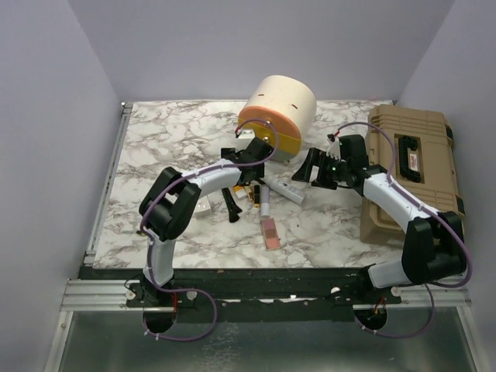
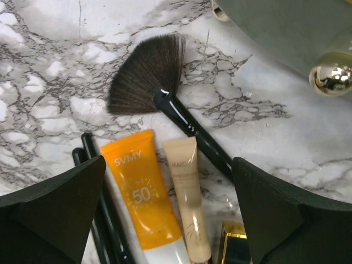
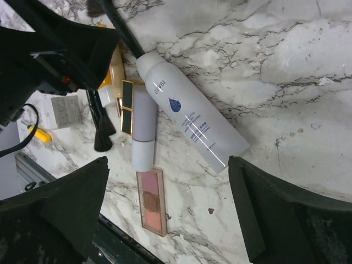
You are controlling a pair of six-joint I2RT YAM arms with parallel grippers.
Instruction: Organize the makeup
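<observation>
My left gripper hangs open over the makeup: a fan brush (image 2: 144,77), an orange sunscreen tube (image 2: 142,187), a beige tube (image 2: 185,187) and dark pencils or brushes (image 2: 102,225), with nothing held. My right gripper is open above a white spray bottle (image 3: 192,115), right of a lilac tube (image 3: 144,115), a black-gold item (image 3: 126,110) and a palette (image 3: 151,203). A round drawer organizer (image 1: 275,101) in cream, peach, yellow and green stands at the back.
A tan hard case (image 1: 418,201) fills the right side. A white box (image 3: 61,113) and a small yellow item (image 3: 43,133) lie left of the cluster. The marble surface (image 1: 155,132) is clear at back left.
</observation>
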